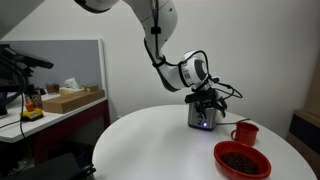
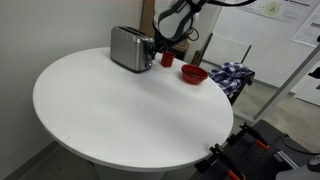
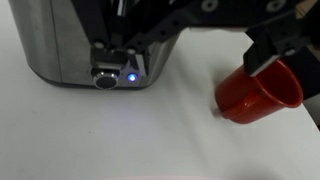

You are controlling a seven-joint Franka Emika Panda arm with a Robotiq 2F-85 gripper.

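A silver toaster stands near the back edge of the round white table, with a blue light lit beside the round knob on its end face. My gripper is at that end of the toaster, close to its lever side. In the wrist view its dark fingers cover the upper part of the toaster's end. Whether they touch the lever, and how far apart they stand, cannot be made out.
A red mug stands beside the toaster. Nearer the table's edge sits a red bowl with dark contents. Most of the white table is bare. A checkered cloth lies beyond the bowl.
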